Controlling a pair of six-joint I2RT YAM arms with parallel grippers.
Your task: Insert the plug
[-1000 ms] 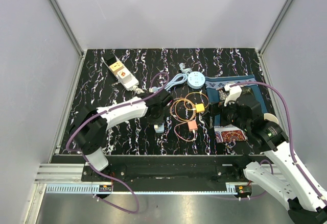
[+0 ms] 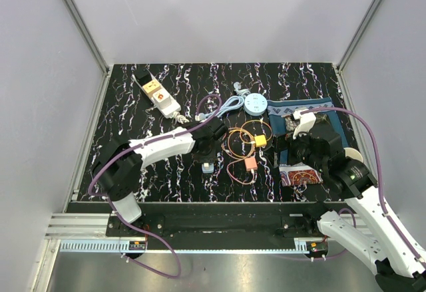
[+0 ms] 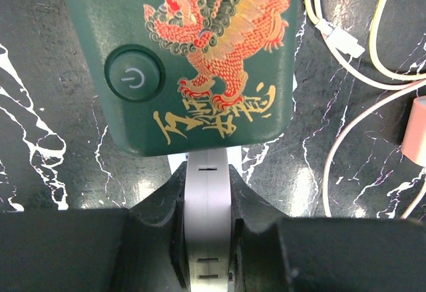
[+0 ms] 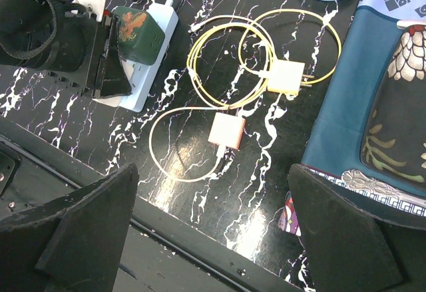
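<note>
A dark green device with a dragon print and power button (image 3: 219,66) fills the top of the left wrist view. Just below it, my left gripper is shut on a pale grey, elongated piece. In the right wrist view the green device (image 4: 138,36) sits over a pale power strip (image 4: 143,82), with my left gripper beside it. Whether prongs are in a socket is hidden. My right gripper stands open over the table at the right, with nothing between its fingers.
An orange adapter (image 4: 226,130) and yellow adapter (image 4: 285,76) lie with coiled cables right of the strip. A round light blue puck (image 2: 255,104) is behind them. A blue bag (image 4: 339,112) lies at the right, and another power strip (image 2: 160,96) at the back left.
My left arm has shifted very slightly over the pale strip since a second ago. The right arm has not visibly moved.
</note>
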